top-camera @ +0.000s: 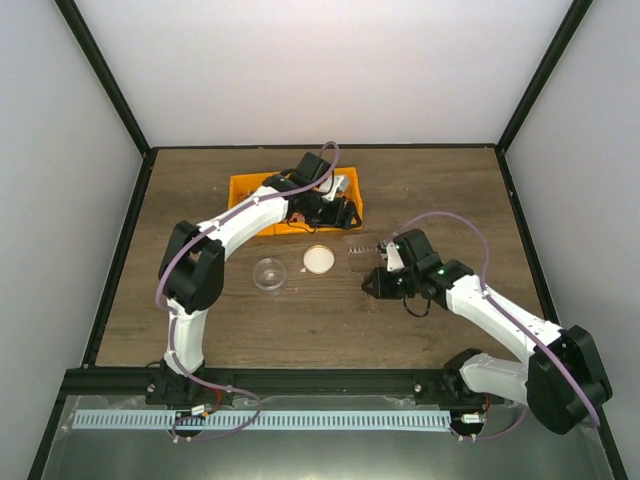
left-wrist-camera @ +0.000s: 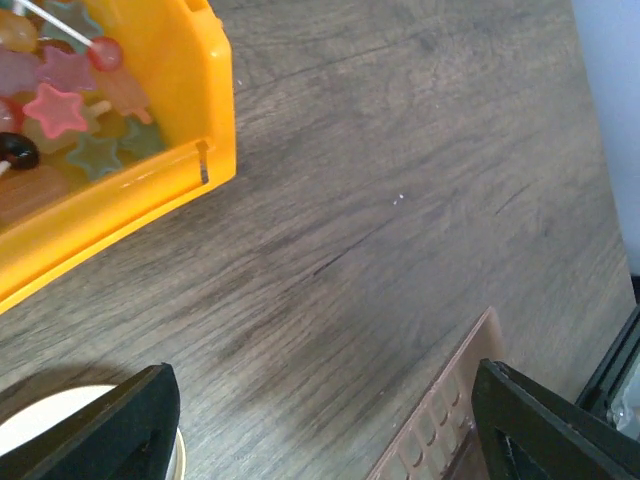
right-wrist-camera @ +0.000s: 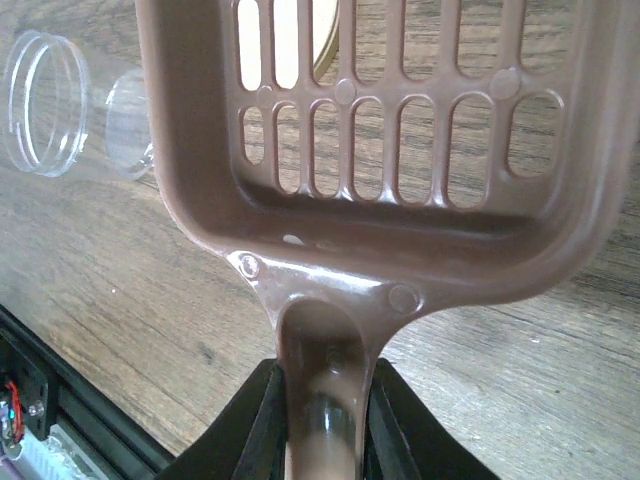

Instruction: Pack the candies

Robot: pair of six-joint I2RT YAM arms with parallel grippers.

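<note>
A brown slotted scoop (right-wrist-camera: 400, 240) has its handle held in my right gripper, which is shut on it. No candy shows in the scoop's basket. My left gripper is open over the table near the front right corner of the yellow bins (left-wrist-camera: 165, 185), nothing between its fingers. Star-shaped and round candies (left-wrist-camera: 60, 110) fill the bin in the left wrist view. An empty clear jar (top-camera: 269, 274) stands mid-table, and beside it lies the round pale lid (top-camera: 319, 259). The scoop's basket edge (left-wrist-camera: 445, 400) shows at the left wrist view's lower right.
In the top view my left arm (top-camera: 245, 225) reaches across the bins and covers much of them. Bare tabletop (top-camera: 440, 200) lies right of the bins and along the front.
</note>
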